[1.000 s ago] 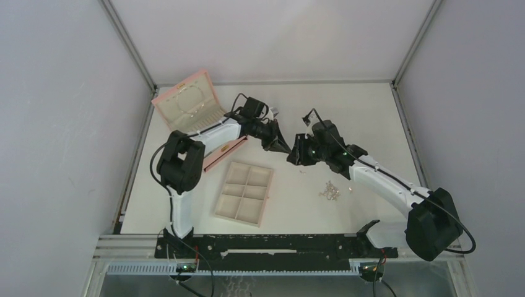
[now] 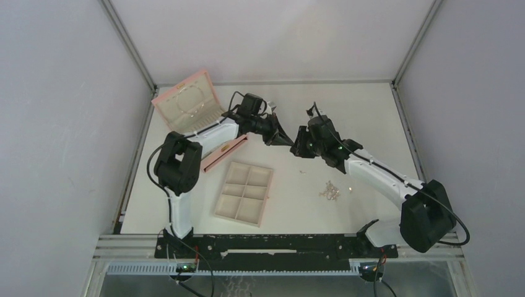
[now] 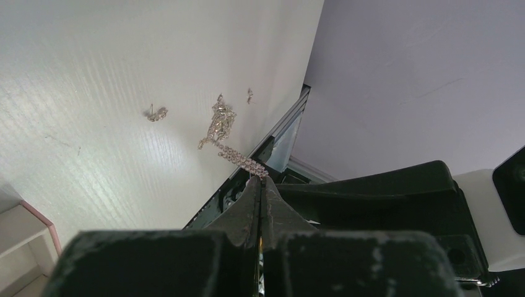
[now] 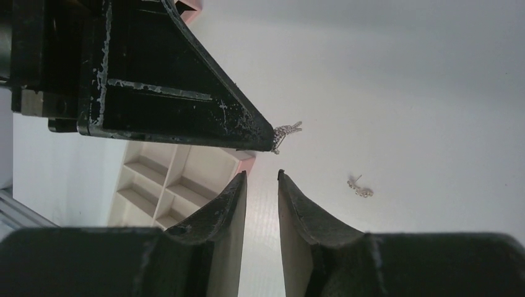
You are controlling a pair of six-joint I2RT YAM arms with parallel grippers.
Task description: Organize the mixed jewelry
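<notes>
My left gripper is shut, with a sparkling jewelry piece (image 3: pixel 243 161) sticking out from its fingertips. In the right wrist view that piece (image 4: pixel 286 132) shows at the left gripper's tip. My right gripper stands part open close by, nothing between its fingers, the piece beyond and apart from them. On the table lie a tangled jewelry pile (image 2: pixel 331 191), a small piece (image 2: pixel 302 172) and another small piece (image 2: pixel 351 190). A divided tray (image 2: pixel 267 197) has no jewelry visible in its compartments. Behind the left arm a pink jewelry box (image 2: pixel 205 77) stands with its lid raised.
The two grippers almost touch above the table's middle, in the top view. The left forearm covers part of the box. Bare white table (image 2: pixel 365 114) spreads across the back right. Walls enclose the sides and back.
Both grippers have shifted slightly toward the back of the table, the right one more and turning a little. The tray, the box and the pieces on the table have stayed put.
</notes>
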